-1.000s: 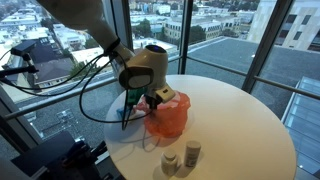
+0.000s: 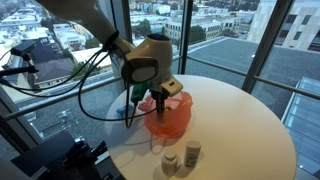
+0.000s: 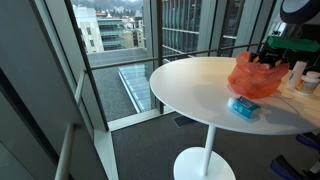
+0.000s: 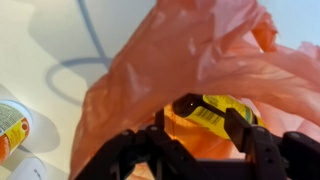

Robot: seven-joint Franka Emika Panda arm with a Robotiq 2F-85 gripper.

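A translucent orange-red plastic bag (image 2: 172,122) stands on the white round table, its mouth facing up. My gripper (image 2: 160,100) points down into that mouth, and the bag hides part of its fingers. In the wrist view the crumpled bag (image 4: 125,82) fills much of the picture. There my gripper shows its fingers apart at the lower edge. Inside the bag lies an item with a yellow label (image 4: 212,117) and a dark end, in front of and between the fingers. Whether the fingers touch it cannot be made out.
A white-lidded container (image 2: 169,158) and a can (image 2: 191,153) stand near the table's front edge. A blue box (image 3: 243,106) sits beside the bag. The right side of the table (image 2: 245,120) is bare, and windows surround it.
Over the last second my gripper has shifted slightly up and to the right at the bag's mouth. The bag and the containers stay about where they were.
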